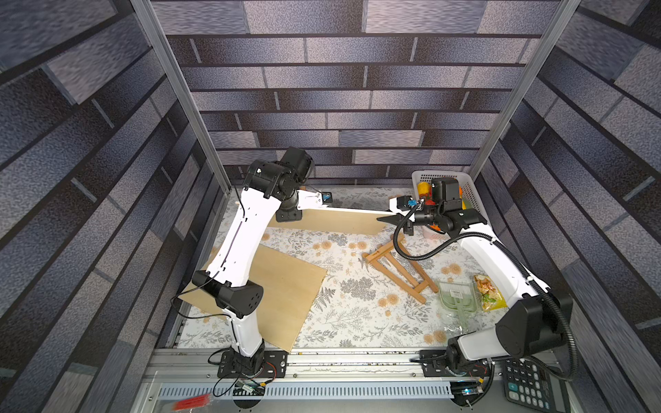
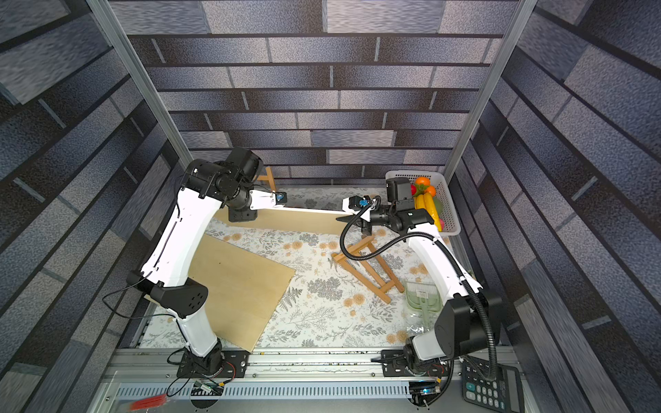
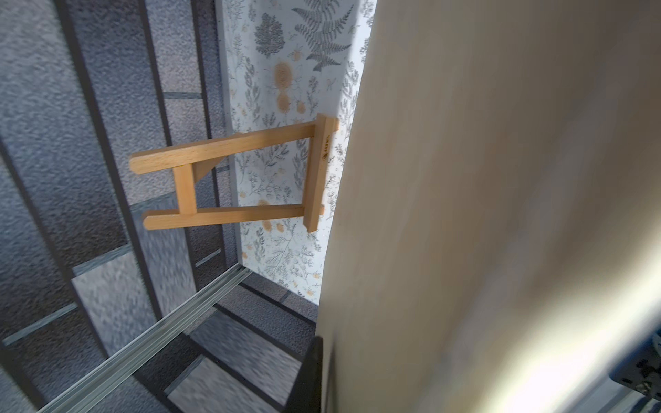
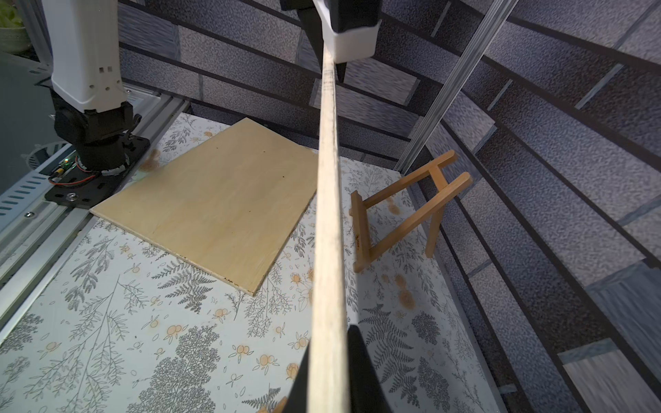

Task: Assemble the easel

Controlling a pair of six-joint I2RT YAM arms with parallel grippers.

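A thin wooden board point(image 1: 330, 221) hangs on edge above the back of the table, spanning both arms. My left gripper is shut on its far end in the right wrist view. My right gripper is shut on the near end, dark fingers on either side of the board's edge. In the left wrist view the board's broad face point(image 3: 482, 172) fills the right half, hiding most of the fingers. A small wooden easel point(image 4: 406, 210) stands by the back wall at left, apart from the board. Another wooden easel frame point(image 1: 402, 272) lies right of centre.
A square plywood sheet point(image 1: 275, 289) lies flat at front left. At the back right is a white basket point(image 2: 449, 199) of toy produce. A green clear container point(image 1: 457, 297) and a snack packet point(image 1: 490, 292) sit at front right. The middle front is clear.
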